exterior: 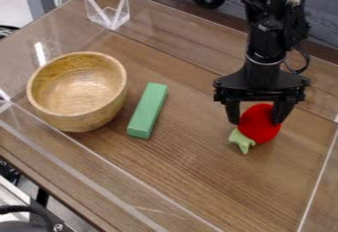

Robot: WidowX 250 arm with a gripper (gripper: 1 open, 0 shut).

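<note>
The black gripper (262, 98) reaches down from the top right over a round red object (262, 127) with a pale green tip (242, 143), like a strawberry or tomato toy. Its fingers straddle the upper part of the red object; whether they touch it is not clear.
A wooden bowl (46, 93) sits at the left, with a green block (146, 111) to its right. A clear wire-like or plastic holder (109, 13) stands at the back left. The table's front and centre back are clear.
</note>
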